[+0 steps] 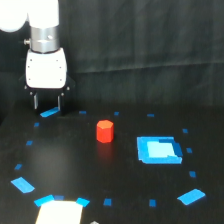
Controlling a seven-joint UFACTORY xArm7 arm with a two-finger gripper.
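At the upper left, my white gripper hangs with its two dark fingers apart and nothing visible between them. A small red block stands alone on the black table, to the right of the gripper and lower in the view. Further right lies a shallow blue tray with a pale inside. No contact shows between the gripper and either the block or the tray.
Blue marks dot the black table, with larger light-blue strips, such as one strip at lower right. A cream-white object is cut off by the bottom edge. Dark curtain hangs behind. Open table surrounds the block.
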